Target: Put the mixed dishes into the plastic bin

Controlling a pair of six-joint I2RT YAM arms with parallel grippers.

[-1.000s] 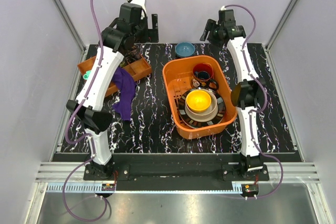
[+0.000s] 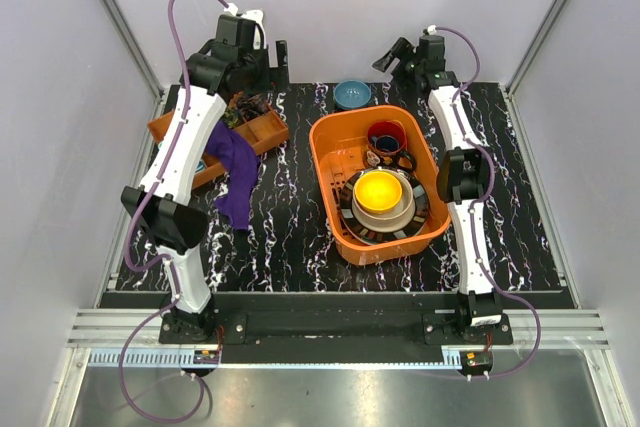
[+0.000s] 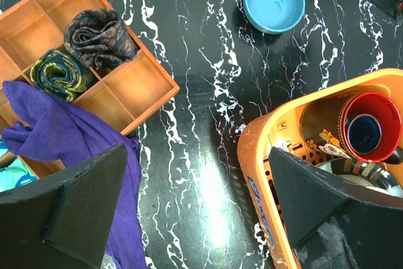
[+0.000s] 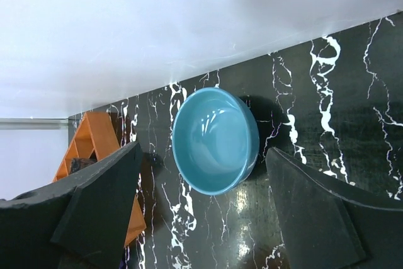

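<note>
The orange plastic bin (image 2: 331, 232) holds a red mug (image 2: 386, 128), a yellow bowl (image 2: 377, 191) on stacked plates and a patterned dark plate. A blue bowl (image 2: 352, 94) sits alone behind the bin. My right gripper (image 2: 392, 55) is open above and to the right of that bowl; in the right wrist view the bowl (image 4: 214, 137) lies between and beyond its open fingers. My left gripper (image 2: 273, 57) is open over the left side, with nothing between its fingers.
A wooden divided tray (image 3: 141, 89) with rolled cloths is at the left, a purple cloth (image 2: 236, 187) draped from it. Bare marble table lies between tray and bin; a white wall borders the back.
My right gripper moved left and down toward the bowl. My left arm has shifted a little left. The dishes have not moved.
</note>
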